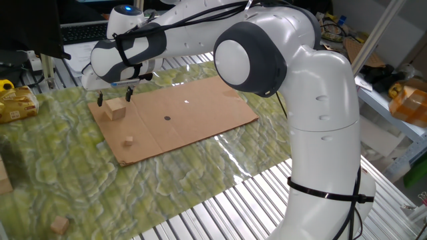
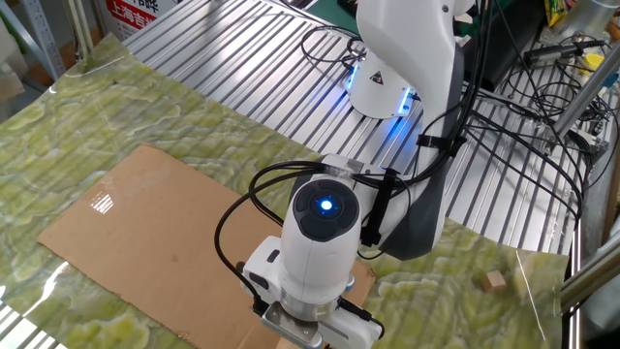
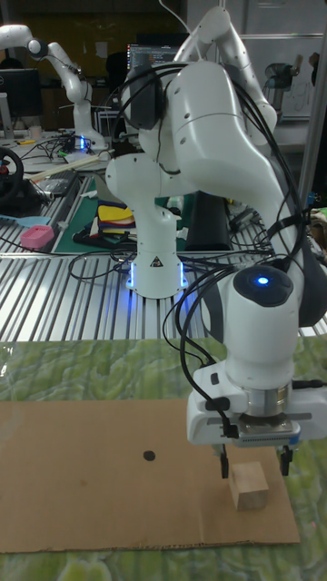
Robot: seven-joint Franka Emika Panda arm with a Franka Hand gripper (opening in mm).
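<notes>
A larger wooden cube [image 1: 115, 109] rests near one end of the flat cardboard sheet [image 1: 200, 110]; the third exterior view shows the same cube [image 3: 250, 486] near the sheet's right end. My gripper [image 1: 114, 98] stands open above it, its two dark fingers [image 3: 224, 463] wide apart with nothing held between them. In the third view the fingertips come down to about the height of the cube's top. A small wooden cube [image 1: 129, 141] lies on the same sheet, nearer the first camera. In the second view the gripper body [image 2: 300, 325] hides the larger cube.
Another wooden block [image 1: 60, 225] lies off the cardboard on the green marbled cover [image 1: 80, 180]. A wooden piece [image 1: 4, 177] shows at the left edge, and a yellow packet [image 1: 18, 105] sits at the far left. Most of the cardboard is clear, with a black spot [image 3: 149, 455] on it.
</notes>
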